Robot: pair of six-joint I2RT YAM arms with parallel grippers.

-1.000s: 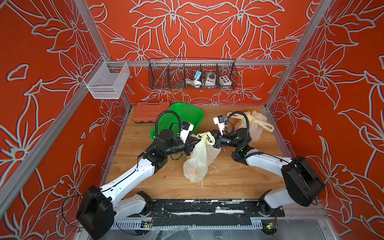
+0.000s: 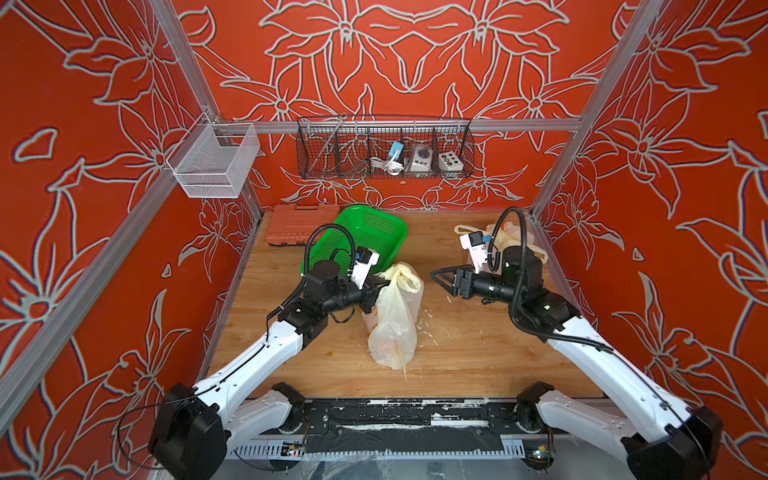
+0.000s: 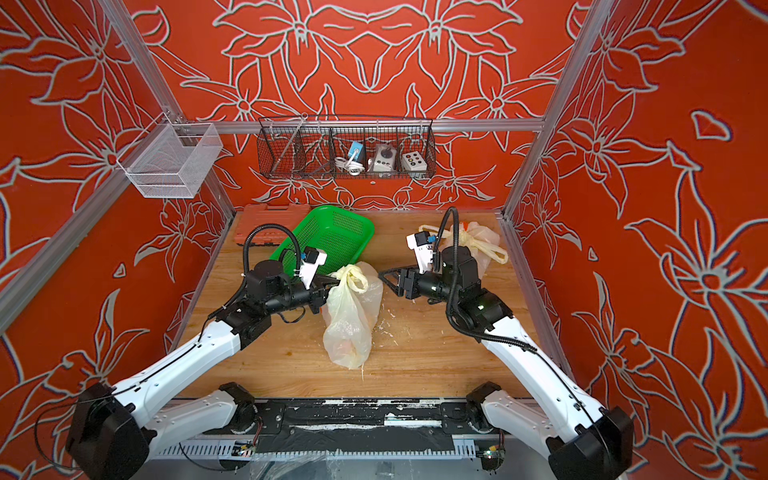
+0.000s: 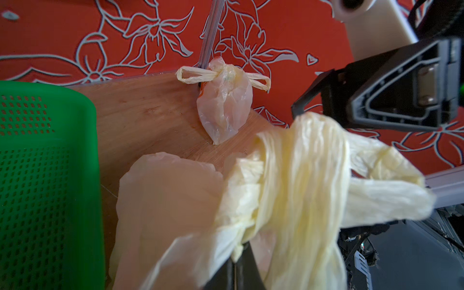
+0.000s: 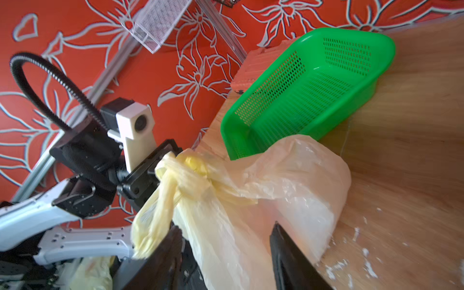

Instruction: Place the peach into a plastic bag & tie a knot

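Observation:
A thin pale plastic bag point(image 2: 393, 328) hangs from my left gripper point(image 2: 384, 282), which is shut on the gathered yellowish top. The left fingers point(image 4: 235, 273) show between folds of plastic at the bottom of the left wrist view. A bunched loop of bag top point(image 4: 309, 183) stands above them, knot-like, though its exact tie cannot be made out. Something faintly pinkish shows through the bag's lower part; the peach itself is not clear. My right gripper point(image 2: 438, 281) is open to the right of the bag, apart from it. In the right wrist view the bag point(image 5: 227, 246) appears behind its spread fingers point(image 5: 166, 261).
A green basket point(image 3: 364, 232) sits behind the bag, with a reddish case point(image 2: 300, 224) at the back left. Another tied bag point(image 4: 224, 96) stands at the back right. Pale scraps litter the wooden table point(image 2: 472, 360), whose front right is clear.
My right gripper has let go of the bag's top and drawn away to the right. The left gripper has moved slightly left, and the bag now hangs straighter beneath it.

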